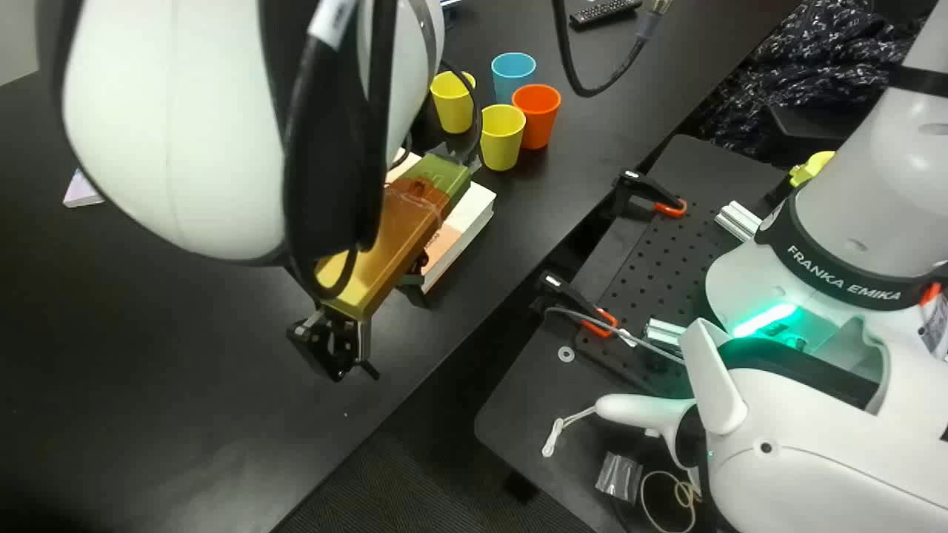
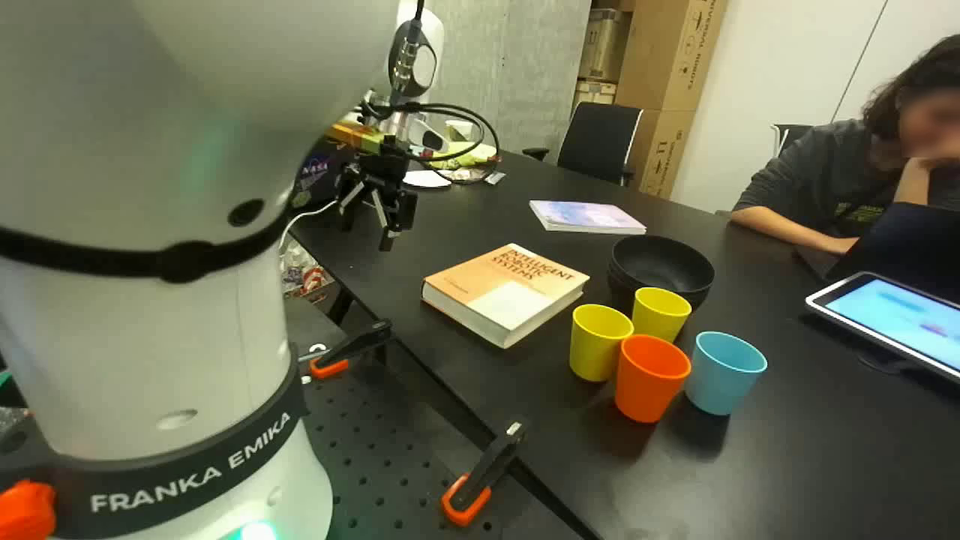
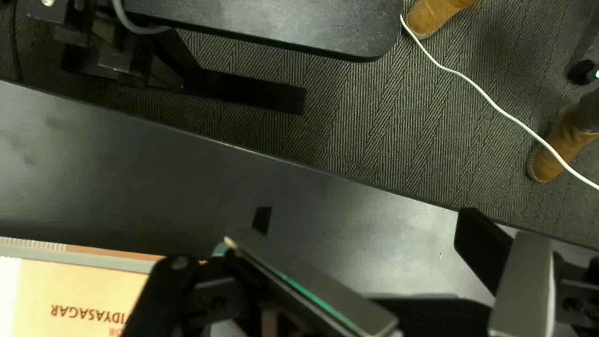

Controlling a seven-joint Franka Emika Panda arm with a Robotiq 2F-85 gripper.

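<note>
My gripper hangs above the table near its edge, to the left of the book in exterior view 2. Its two fingers stand well apart; in the wrist view the right finger is clear of the other, with nothing held between them. A thick orange-and-white book titled "Intelligent Robotic Systems" lies flat on the table. Beside it are two yellow cups, an orange cup and a blue cup, all upright. A black bowl stands behind them. In exterior view 1 the arm partly covers the book.
A pale pastel book lies farther back. At the right a tablet sits near a seated person. Clamps stand along the robot's mounting plate. Dark table surface around the gripper is mostly bare.
</note>
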